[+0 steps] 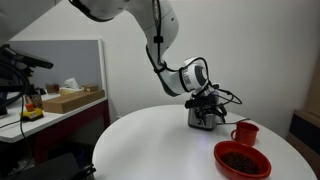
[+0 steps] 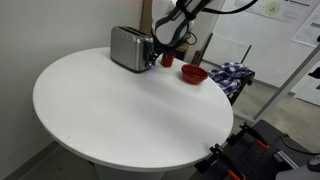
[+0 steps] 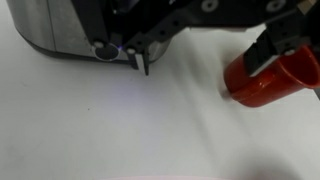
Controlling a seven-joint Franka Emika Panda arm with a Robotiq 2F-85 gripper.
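A silver toaster stands at the back of the white round table, with my gripper close in front of its end. In the wrist view, my gripper looks open, its fingers wide apart. One fingertip shows over the toaster's lower edge, near a round knob. The other is by the rim of a red mug; whether anything touches cannot be made out. The same mug stands upright on the table beside the toaster.
A red bowl with dark contents sits nearer the table's edge, in front of the mug. A checked cloth lies beyond the table. Much of the white tabletop is bare.
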